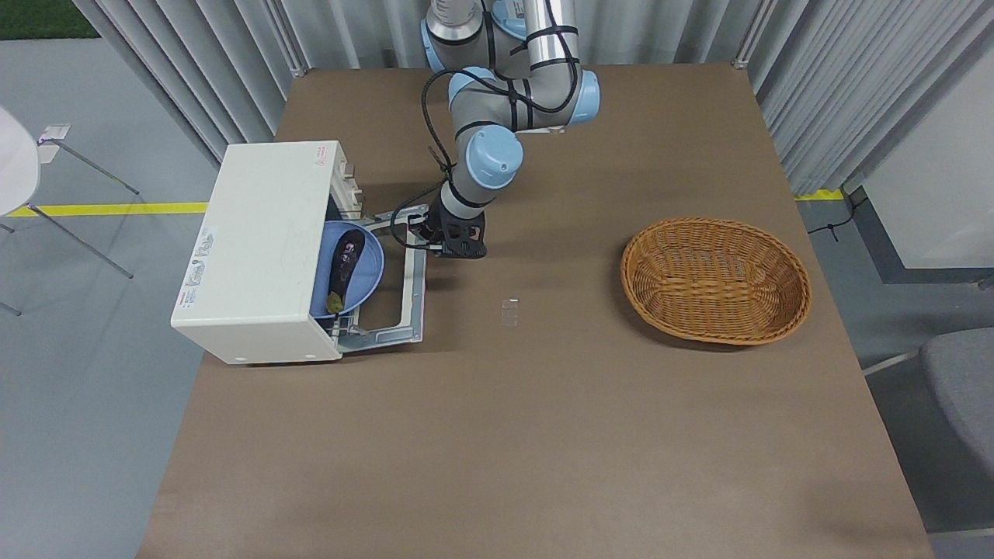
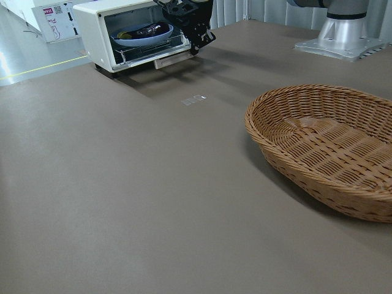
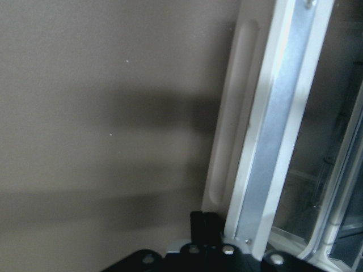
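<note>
A white toaster oven [image 1: 242,247] sits at the table's left with its glass door [image 1: 415,298] lowered open. A blue plate [image 1: 368,265] holding a dark eggplant [image 1: 345,265] is partly inside it. My gripper is at the door's outer handle [image 3: 232,119], its black fingertips close together against the edge; whether they enclose it I cannot tell. In the front view the black gripper [image 1: 438,237] is visible just below the blue-capped wrist housing, at the oven door.
An empty wicker basket [image 1: 714,279] sits at the right of the table [image 1: 559,438]. The middle and front of the table are clear. The arm's base [image 2: 343,46] stands at the back.
</note>
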